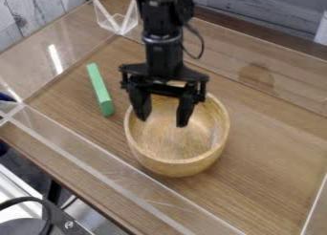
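The black robot arm [163, 38] hangs from the top centre of the camera view, with its gripper [163, 102] over the back half of a round wooden bowl [179, 158]. The gripper is open, its two dark fingers spread apart, with nothing visible between them. The bowl's inside looks empty where it shows. To the left of the bowl, a green block [99, 90] lies on the wooden table [262, 181].
A clear plastic object [118, 14] stands at the back left. A black cable runs at the lower left edge. The table to the right of the bowl is clear.
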